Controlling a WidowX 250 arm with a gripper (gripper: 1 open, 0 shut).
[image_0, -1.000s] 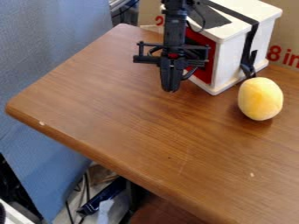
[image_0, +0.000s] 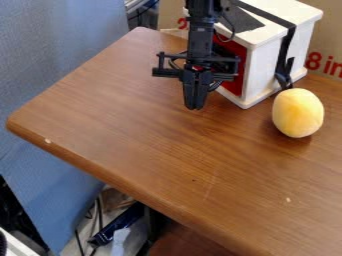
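My black gripper hangs over the wooden table at the back, just in front of a white box with a red side and black straps. Its fingers point down, close together near the tabletop; I cannot tell whether they are open or shut, or whether anything is between them. A pale yellow round object, like a fruit, sits on the table to the right, apart from the gripper.
A cardboard box stands behind the white box. The left and front of the tabletop are clear. The table's left edge borders a blue-grey panel.
The gripper has shifted very slightly around the same spot in front of the white box. The box and the yellow object have not moved.
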